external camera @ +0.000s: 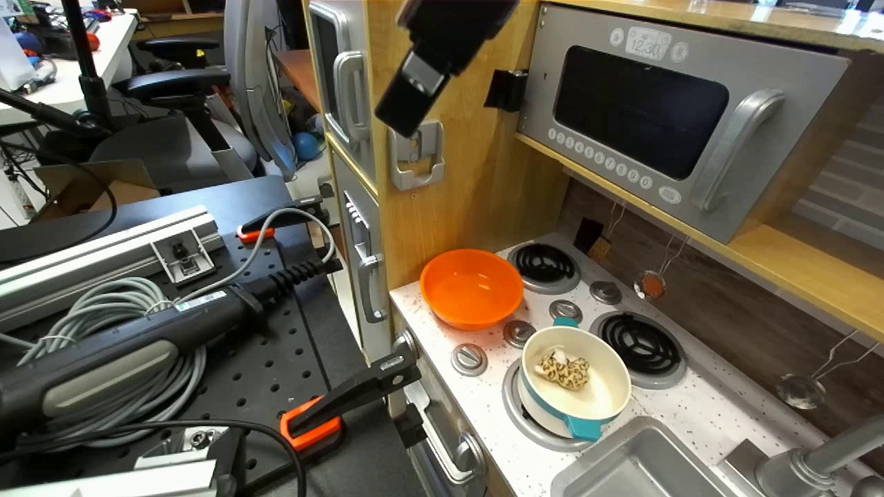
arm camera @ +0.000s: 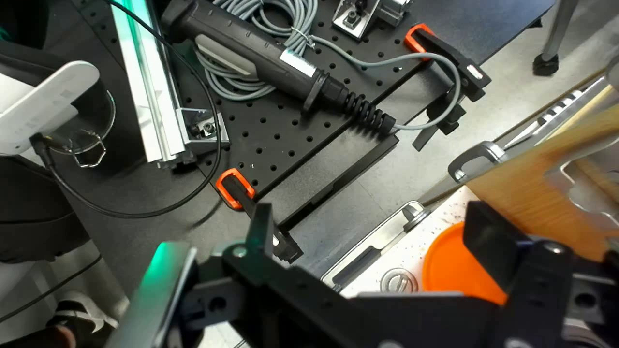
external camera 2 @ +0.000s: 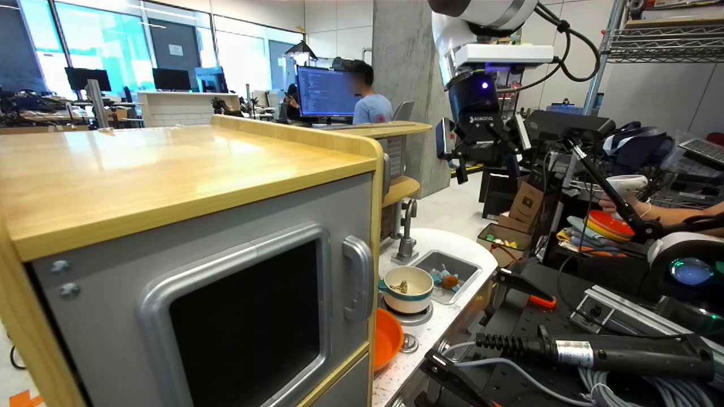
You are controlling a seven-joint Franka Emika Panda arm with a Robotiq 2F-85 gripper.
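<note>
High above the play kitchen, my gripper (external camera 2: 490, 170) hangs open, its fingers wide apart with nothing between them. In the wrist view the left finger (arm camera: 261, 229) and the right finger (arm camera: 487, 243) stand far from each other. Only a dark part of the hand (external camera: 414, 87) shows at the top of the first exterior view. On a stove burner sits a cream pot (external camera: 609, 385) with teal handles, holding a leopard-spotted toy (external camera: 565, 370). An orange bowl (external camera: 472, 288) rests empty on the white counter beside the wooden side panel, well below the gripper.
A grey sink (external camera: 642, 460) lies beside the pot; soft toys (external camera 2: 445, 278) are in it. The microwave (external camera: 646, 108) overhangs the counter's back. To the side, a black workbench (arm camera: 278, 136) carries a cable coil, a black tool and orange-black clamps.
</note>
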